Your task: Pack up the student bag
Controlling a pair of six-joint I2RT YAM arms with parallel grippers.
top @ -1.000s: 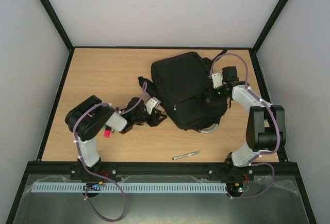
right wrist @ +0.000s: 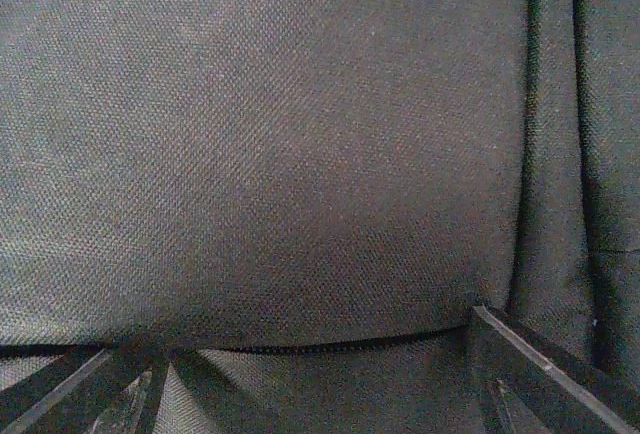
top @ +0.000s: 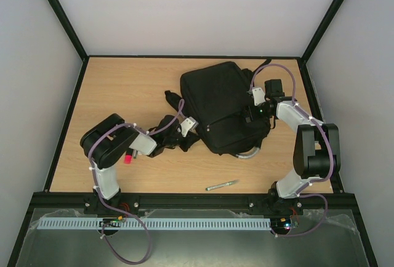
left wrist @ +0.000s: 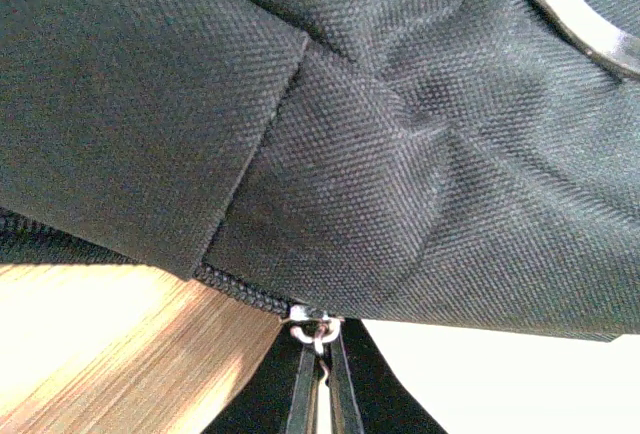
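Note:
The black bag [top: 215, 101] lies on the table, slightly right of centre. At its lower left side sits my left gripper [top: 191, 139]; in the left wrist view that gripper is shut on a silver zipper pull [left wrist: 316, 329] at the edge of the dark fabric. My right gripper [top: 251, 113] is over the bag's right side; in the right wrist view its open fingers [right wrist: 515, 374] are pressed into the fabric along a zipper seam [right wrist: 300, 347].
A pen [top: 221, 185] lies on the bare table [top: 123, 82] below the bag. Red and grey items [top: 128, 158] lie partly beneath the left arm. The table's upper left is clear.
Over the last second my left gripper and arm have shifted slightly to the right toward the bag. The right arm shows almost no movement.

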